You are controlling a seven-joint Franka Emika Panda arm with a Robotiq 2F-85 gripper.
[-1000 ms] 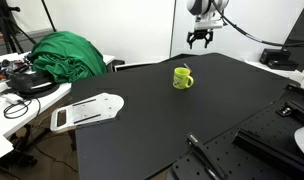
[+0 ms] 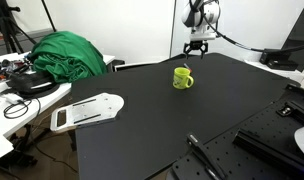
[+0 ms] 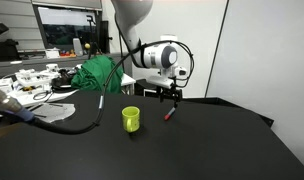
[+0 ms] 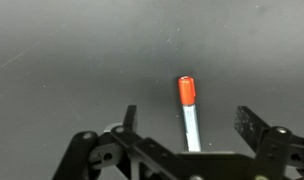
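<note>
A marker with a red cap [image 4: 187, 90] and a whitish barrel [image 4: 192, 128] lies on the dark table; its lower end is hidden behind the gripper's body in the wrist view. My gripper is open above it, with the marker showing between the two spread fingers and not touched by either. Exterior view 2 shows the gripper [image 3: 168, 99] hanging above and slightly behind the marker [image 3: 170, 113]. A yellow-green mug [image 3: 131, 119] stands upright on the table, to the left of the marker in that view.
A white slotted board [image 2: 87, 112] lies at the table's left edge in exterior view 1. Behind it, a green cloth heap [image 2: 57, 60] sits off the table. Much of the dark tabletop [image 2: 142, 120] around the mug is bare.
The arm and gripper have come down a little and shifted slightly left in exterior view 1. The mug and the board have not moved.
</note>
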